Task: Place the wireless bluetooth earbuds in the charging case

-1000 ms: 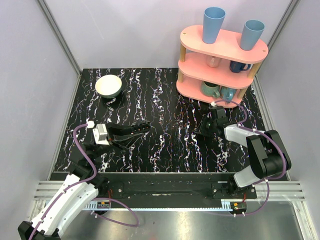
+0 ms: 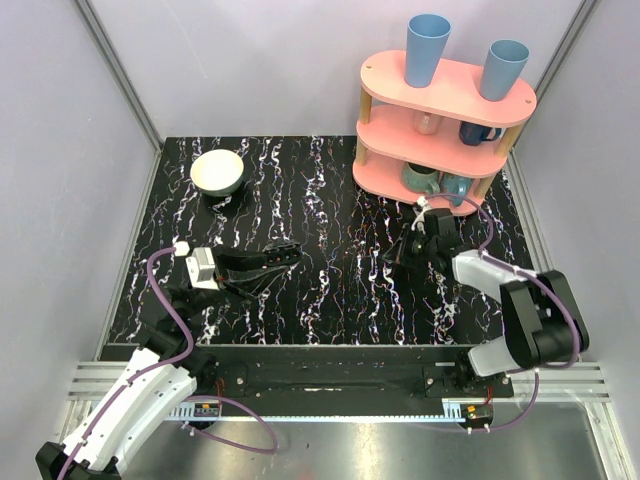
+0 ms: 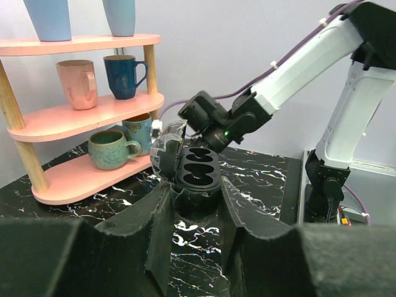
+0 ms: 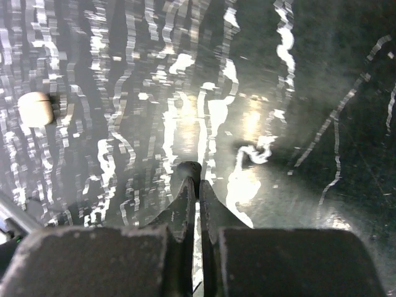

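Note:
The black charging case [image 3: 199, 168], its clear lid raised, is held in the air by my left gripper, whose fingers press on its two sides. Dark empty-looking slots face up in the left wrist view. A small black earbud [image 4: 189, 170] sticks out of the tips of my right gripper, shut on it above the marble table. From the top, the case [image 2: 281, 254] is left of centre, and the right gripper [image 2: 388, 262] is well to its right. The earbud is too small to make out there.
A white bowl [image 2: 217, 172] stands at the back left. The pink shelf [image 2: 440, 85] with cups and mugs rises at the back right, close behind the right arm. Between the two grippers the table [image 2: 335, 230] is clear.
My right gripper has lifted. The left arm and case stay still.

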